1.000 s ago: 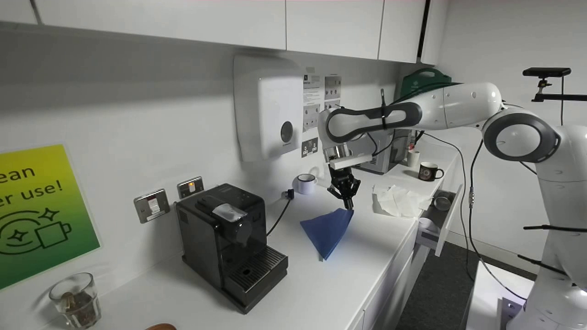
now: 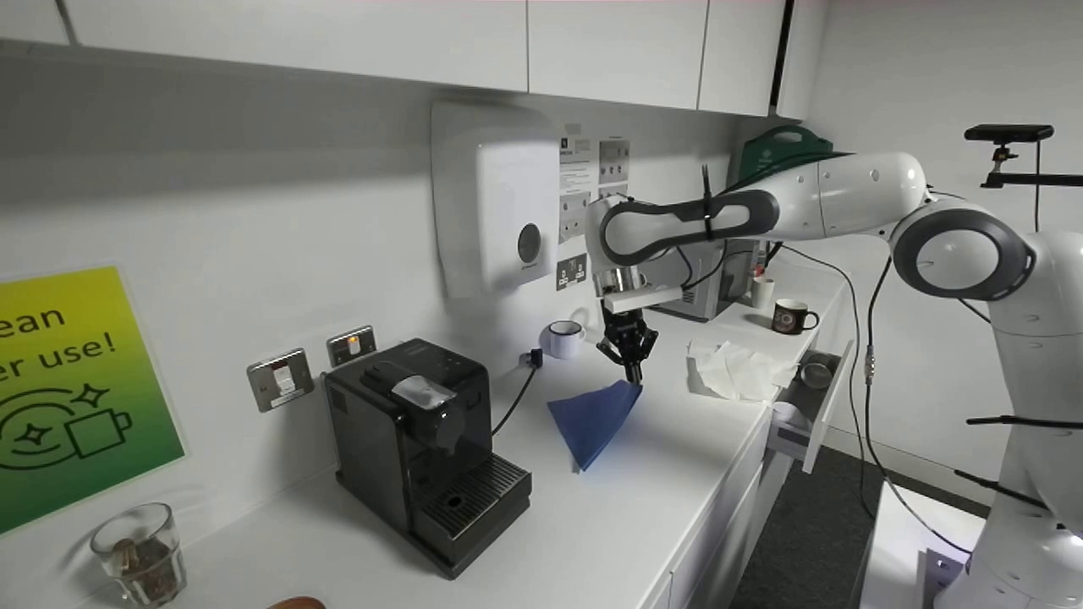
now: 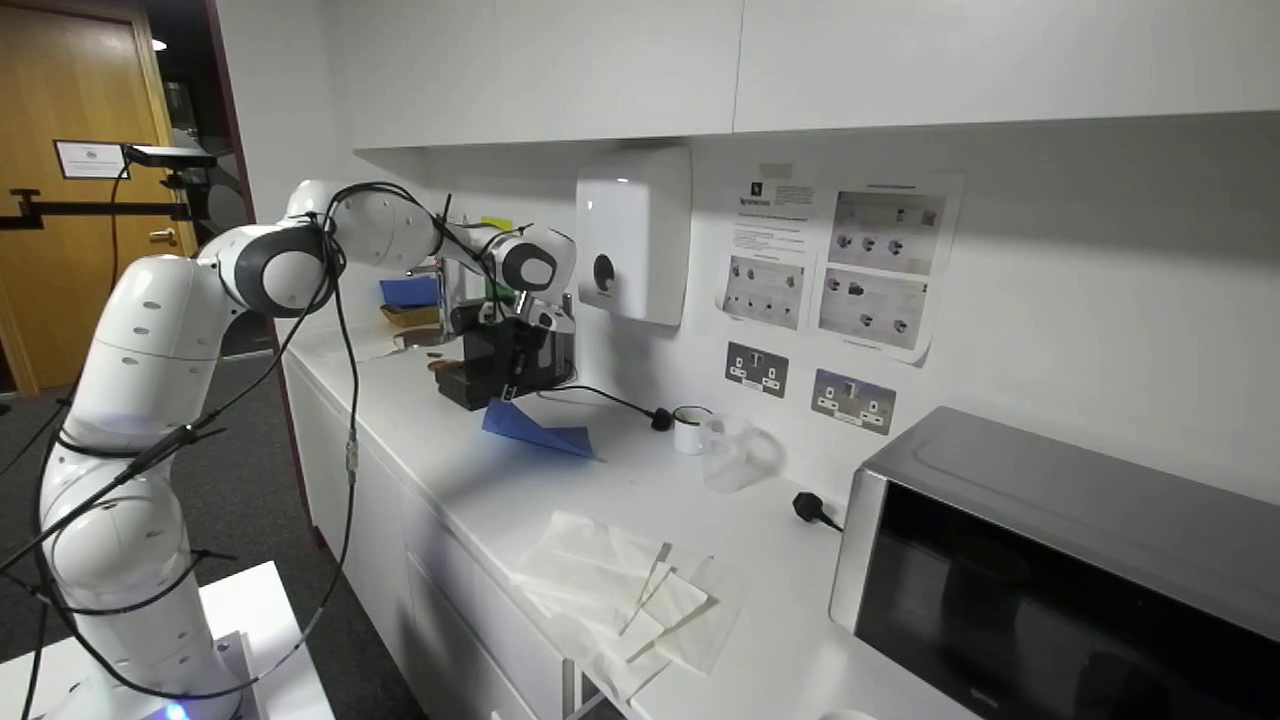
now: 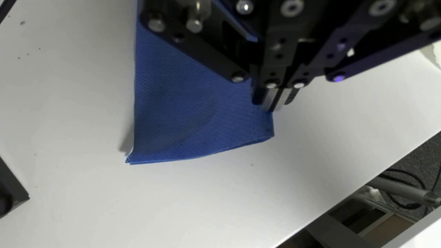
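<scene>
My gripper (image 2: 634,377) is low over the counter, its fingers closed on an edge of a folded blue cloth (image 2: 594,418). In the wrist view the cloth (image 4: 177,107) spreads left and below the gripper, its side caught at the fingertips near the right-hand corner. From the second exterior view, the cloth (image 3: 534,428) slopes down from the gripper (image 3: 510,390) towards the counter. Whether its lower part touches the surface is hard to tell.
A black coffee machine (image 2: 426,447) stands on the counter near the wall. White paper sheets (image 2: 736,367) lie beside an open drawer (image 2: 817,396). A white mug (image 2: 565,339) sits by the wall. Bare counter (image 2: 629,497) extends in front of the cloth.
The gripper has shifted slightly left in exterior view 1, carrying the blue cloth with it. The cloth's lower tip has also moved left and slightly up.
</scene>
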